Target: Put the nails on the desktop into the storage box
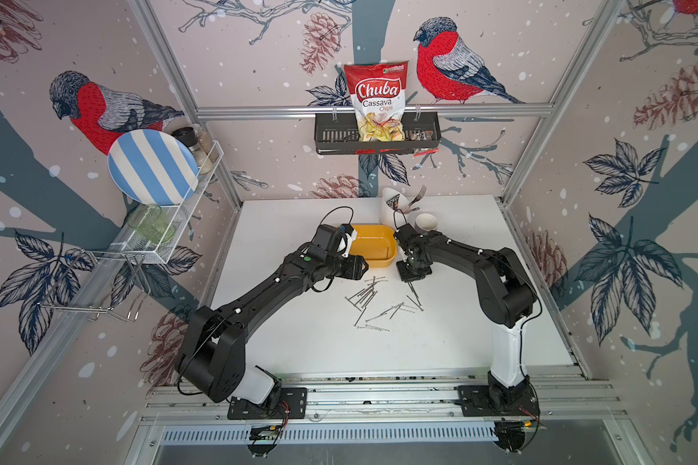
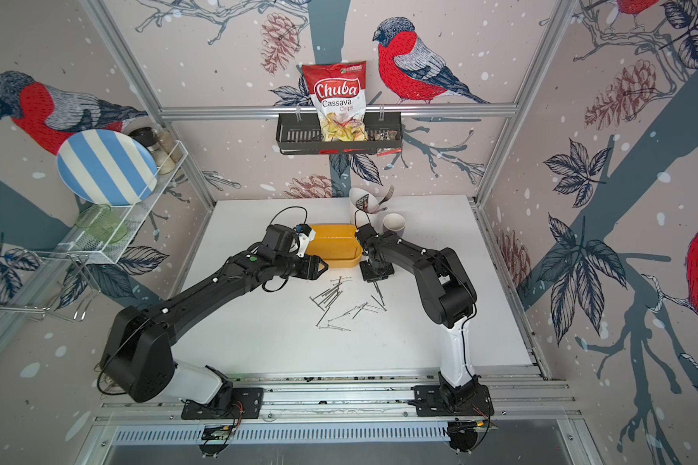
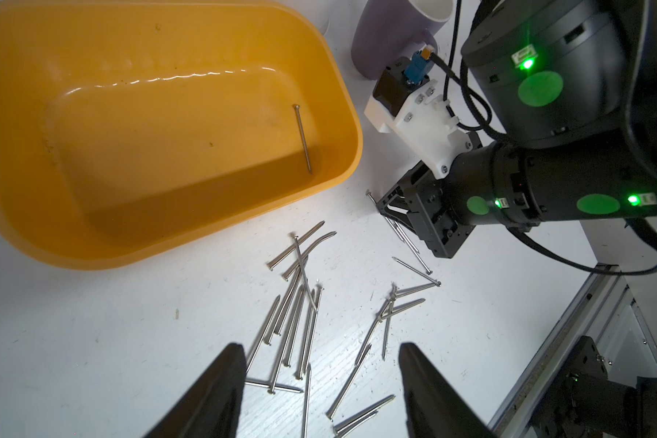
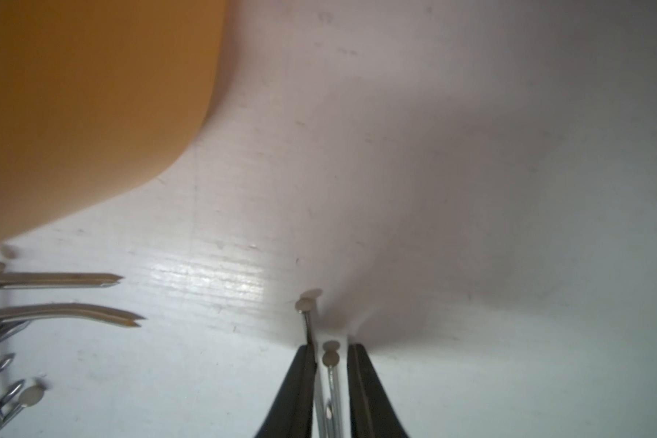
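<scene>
Several steel nails (image 3: 292,321) lie scattered and partly crossed on the white desktop, in front of the yellow storage box (image 3: 160,226). One nail (image 3: 303,138) rests inside that box. My left gripper stands open above the desk near the box, nothing between its fingers. Low at the desk, right of the box, is my right gripper, its fingers part open with a narrow gap. In the right wrist view two nail heads show at its tips: one nail (image 4: 304,305) by the left finger, another nail (image 4: 331,359) between the fingers. Whether either is gripped does not show.
Behind the right gripper stand a pale mug (image 2: 394,224) and a white holder with cutlery (image 1: 394,203). The right arm reaches across the desk's right side. The front of the desktop (image 1: 411,352) is clear.
</scene>
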